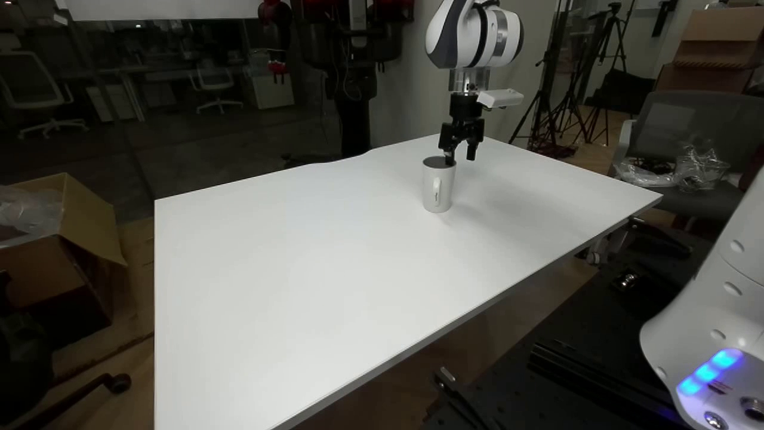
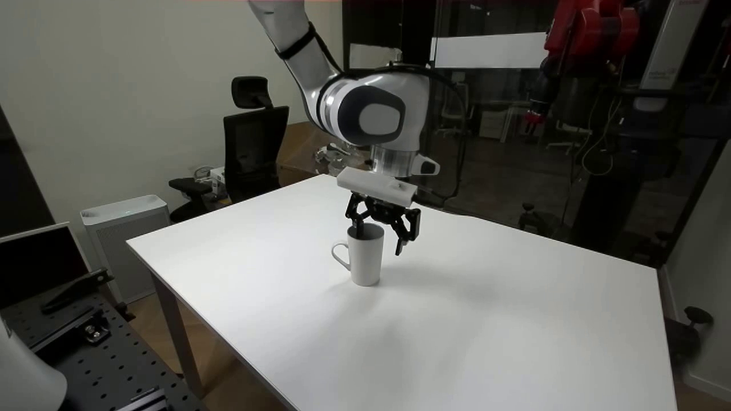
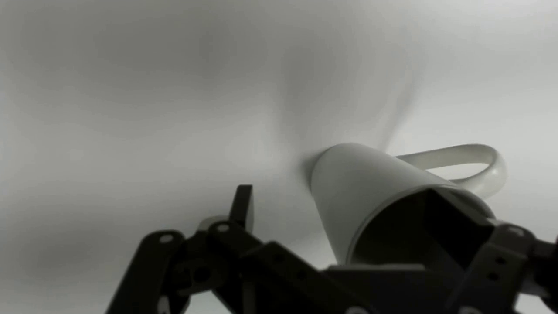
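Note:
A white mug [image 1: 435, 187] stands upright on the white table [image 1: 308, 286]. Its handle faces the camera in exterior view 1 and points left in exterior view 2, where the mug [image 2: 365, 257] shows its whole side. My gripper [image 2: 381, 240] is open and points down over it. One finger reaches into the mug's mouth, while the other hangs outside, so the wall lies between them. In the wrist view the mug [image 3: 361, 183] shows its dark opening with one finger inside; the other finger [image 3: 242, 206] stands clear of the outer wall. Whether the inner finger touches the mug cannot be told.
Apart from the mug, the tabletop is bare, with wide free room around it. Beyond the table stand a cardboard box [image 1: 61, 251], an office chair [image 2: 254, 147] and a red robot [image 2: 593, 31].

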